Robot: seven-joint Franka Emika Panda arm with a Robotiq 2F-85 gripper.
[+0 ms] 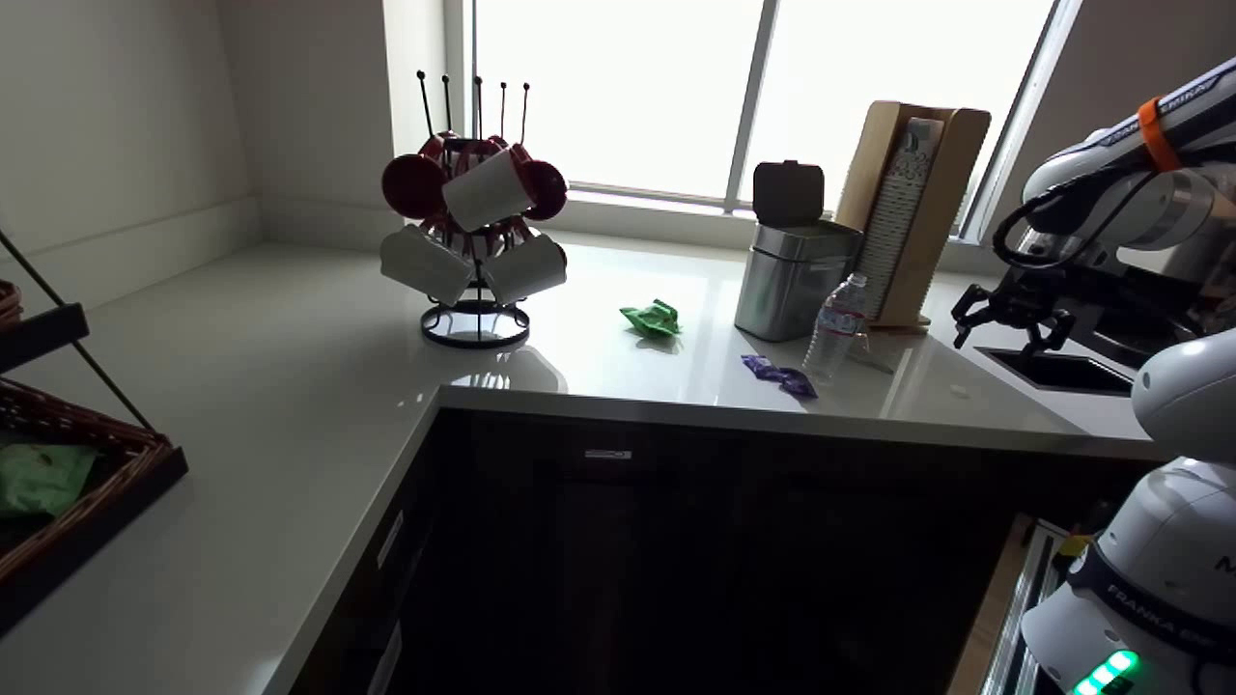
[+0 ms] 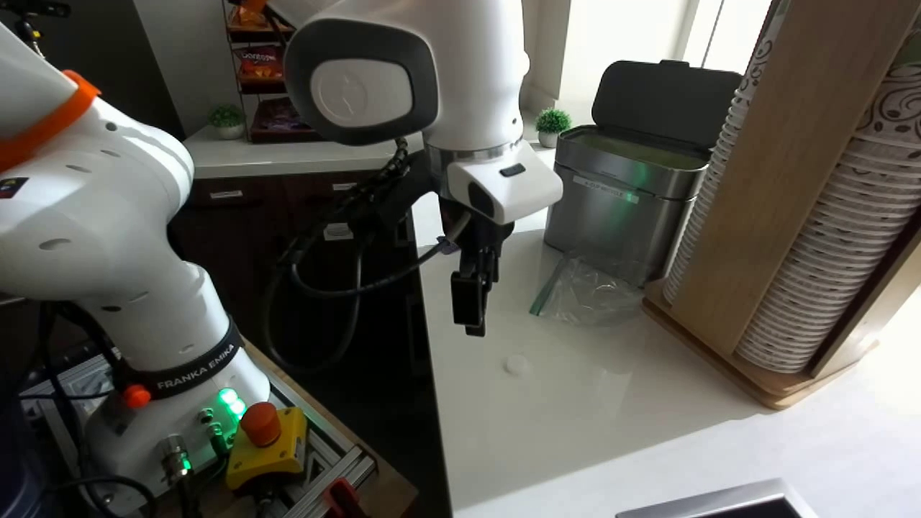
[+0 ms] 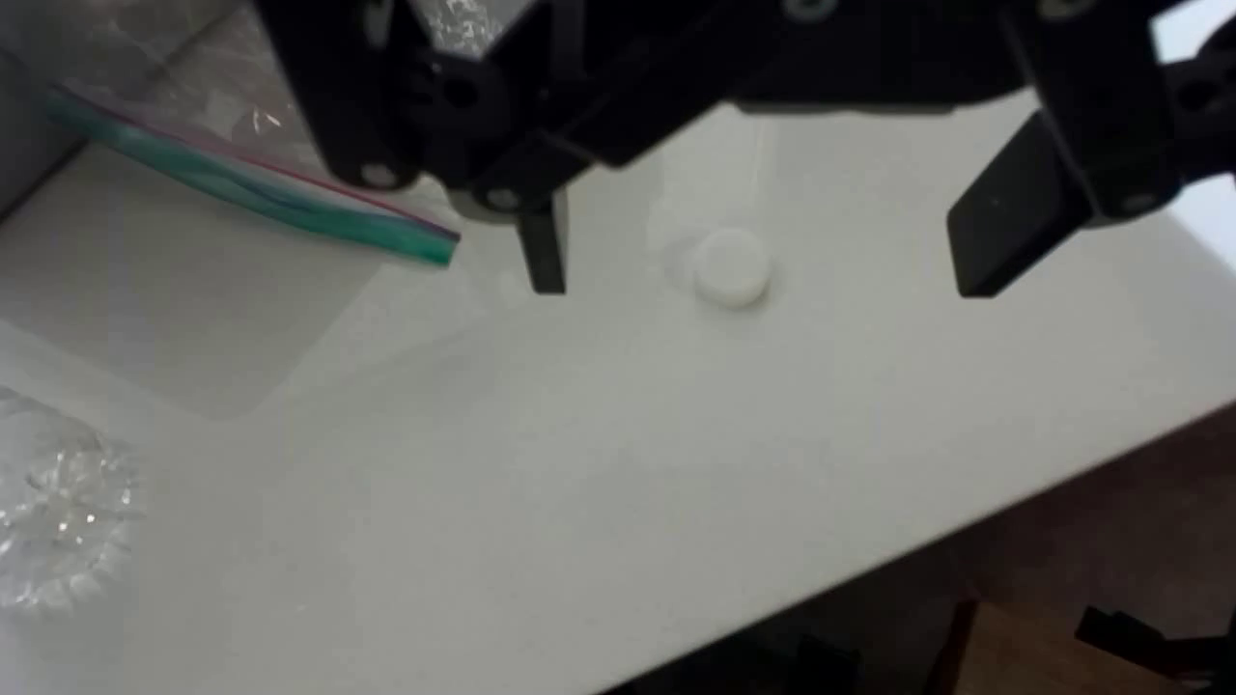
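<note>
In the wrist view, a small round white cap point(image 3: 731, 267) lies on the pale counter point(image 3: 487, 521), framed between the spread fingers of my gripper. The cap point(image 2: 517, 365) is still on the counter, below the fingers. From the first exterior view, my gripper point(image 1: 998, 341) hangs open above the counter near the dark recess, holding nothing. A clear zip bag point(image 2: 588, 293) with a green-edged seal lies flat by the metal bin point(image 2: 604, 211). The clear water bottle point(image 1: 836, 328) stands upright beside a purple wrapper point(image 1: 778, 376).
A wooden cup holder point(image 2: 742, 198) with stacked paper cups stands behind the cap. Farther left are a green wrapper point(image 1: 654, 319) and a mug rack point(image 1: 476, 328). The counter's front edge drops off close to the arm. Around the cap the surface is clear.
</note>
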